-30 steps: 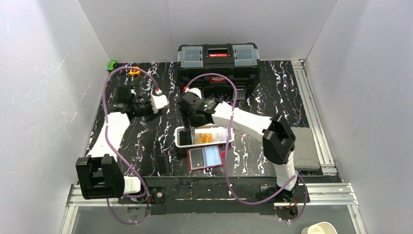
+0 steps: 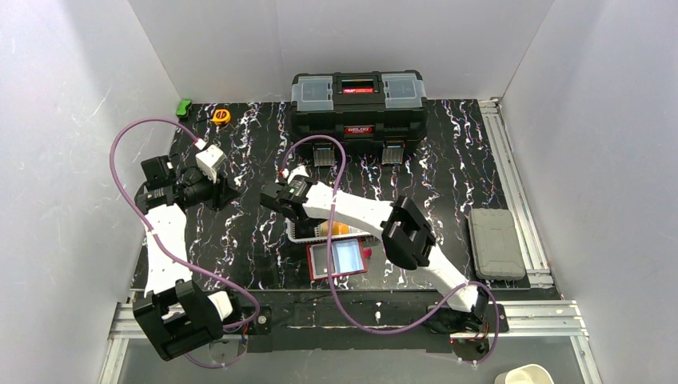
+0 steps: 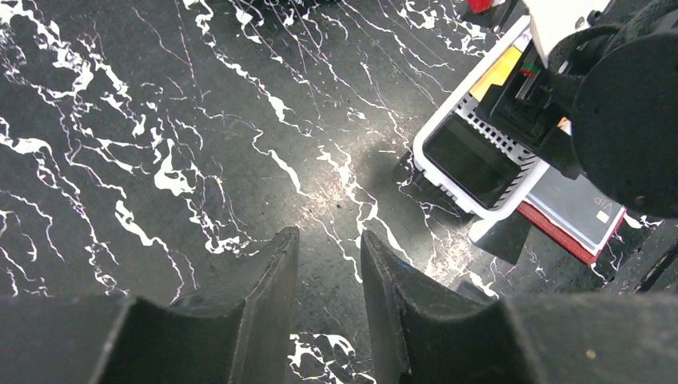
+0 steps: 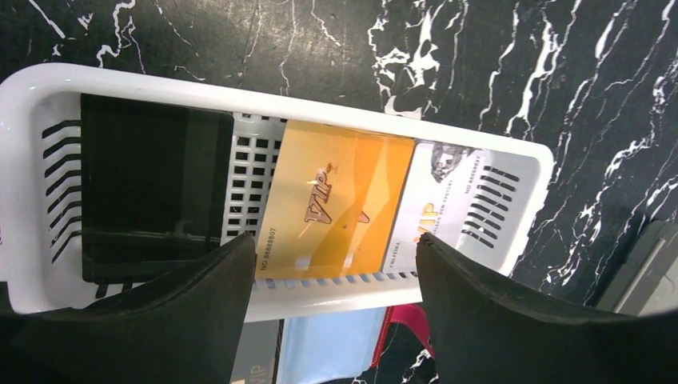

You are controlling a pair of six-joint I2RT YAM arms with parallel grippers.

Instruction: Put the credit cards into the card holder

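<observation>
A white basket (image 4: 312, 108) holds a black card (image 4: 156, 184), overlapping gold VIP cards (image 4: 328, 192) and a white VIP card (image 4: 444, 196). My right gripper hangs above the basket, its fingers apart over the gold cards and nothing between them. The open red card holder (image 2: 310, 262) lies just in front of the basket; a grey card (image 3: 568, 200) shows in one half, the other half looks light blue. Well to the left of the basket, over bare table, my left gripper is open and empty.
A black toolbox (image 2: 358, 108) stands at the back, and a grey case (image 2: 500, 244) lies at the right. An orange tape measure (image 2: 221, 117) sits at the far left. Dark flat pieces (image 3: 504, 238) lie left of the holder. The left table area is otherwise clear.
The left arm has drawn back leftward, away from the basket. My right gripper has shifted left and come down over the basket, covering part of it from above. Basket and holder have stayed put.
</observation>
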